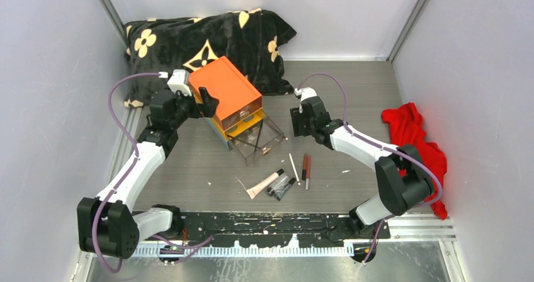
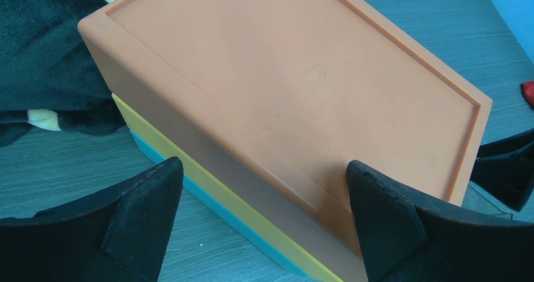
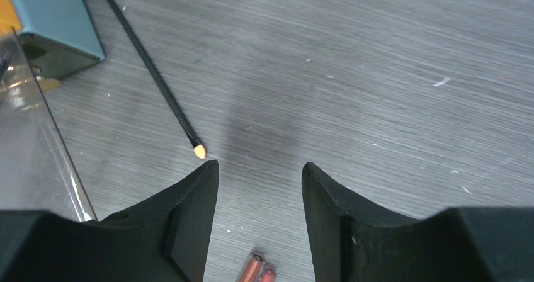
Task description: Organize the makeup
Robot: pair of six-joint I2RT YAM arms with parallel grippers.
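Observation:
The makeup organizer [image 1: 223, 87] has an orange top and a clear lower drawer [image 1: 258, 143] pulled out, with dark sticks inside. My left gripper is open at the organizer's left top edge. My right gripper stands open right of the drawer, nothing between its fingers. A thin black brush [image 3: 157, 80] lies on the floor beside the organizer. Below the drawer lie a beige tube [image 1: 264, 183], small dark items [image 1: 286, 189], a white stick [image 1: 293, 167] and pencils [image 1: 307, 172].
A black patterned blanket [image 1: 164, 49] lies behind the organizer. A red cloth [image 1: 409, 128] is at the right wall. The grey floor [image 1: 359, 80] is mostly clear at the back right.

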